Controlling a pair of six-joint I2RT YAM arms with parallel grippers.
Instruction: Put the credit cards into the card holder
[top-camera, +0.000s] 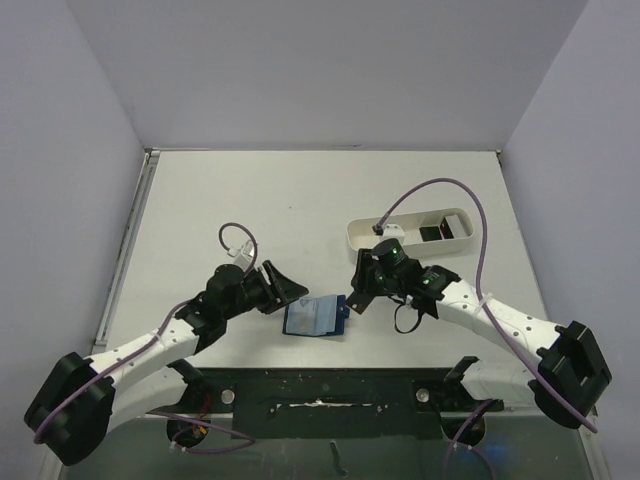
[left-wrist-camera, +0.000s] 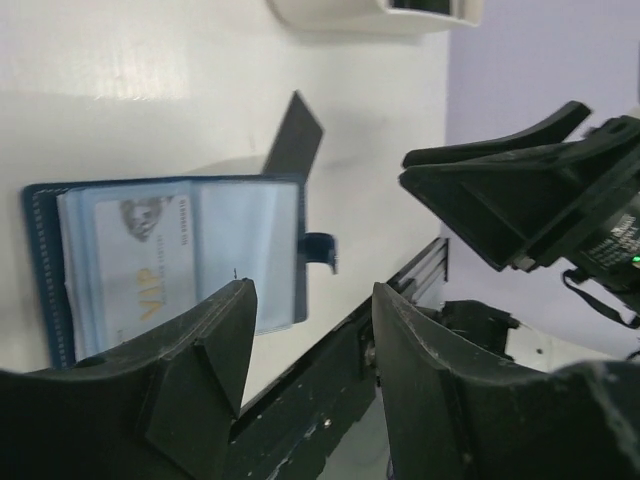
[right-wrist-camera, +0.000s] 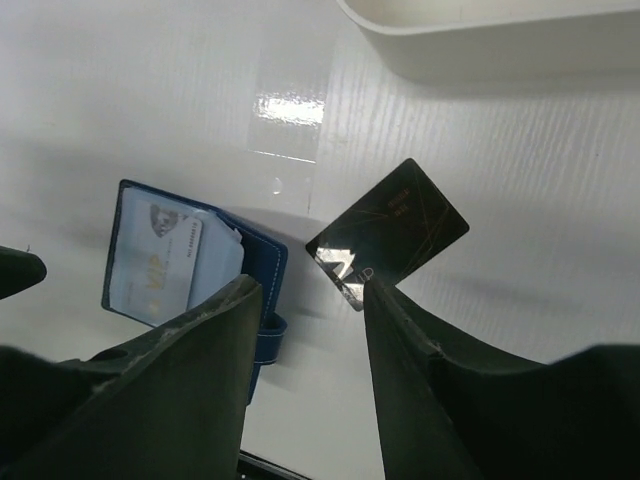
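The dark blue card holder (top-camera: 315, 316) lies open near the table's front, with a pale VIP card (right-wrist-camera: 155, 262) in its left side and a strap with a loop on its right edge. My left gripper (top-camera: 287, 280) is over the holder's upper left, open, with nothing between its fingers. Just right of the holder is a black card (right-wrist-camera: 388, 233), clear of both grippers; whether it rests fully flat I cannot tell. My right gripper hangs above that area, its empty fingers (right-wrist-camera: 235, 310) apart.
Behind stands a white tray (top-camera: 365, 257), with a black card (top-camera: 449, 227) and other dark items in its right part. The table's left and back (top-camera: 220, 190) are free. The two grippers are close to each other.
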